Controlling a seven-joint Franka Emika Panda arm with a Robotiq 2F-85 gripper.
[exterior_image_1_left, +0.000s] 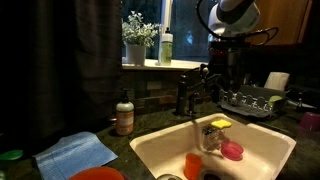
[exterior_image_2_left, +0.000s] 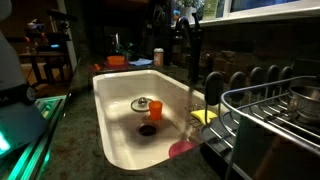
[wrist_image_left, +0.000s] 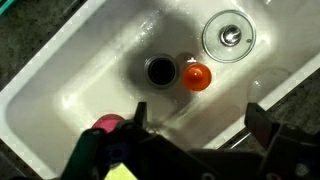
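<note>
My gripper is open above the sink, its fingers well apart with nothing held between them. Below in the white sink stands an orange cup, close beside the dark drain. A round clear lid with a metal knob lies near the cup. The pink bowl rests in the sink, partly hidden by the gripper in the wrist view. A yellow sponge sits by the sink's edge.
A metal dish rack with a pot stands beside the sink. A soap bottle and blue cloth occupy the counter. The dark faucet rises behind the sink.
</note>
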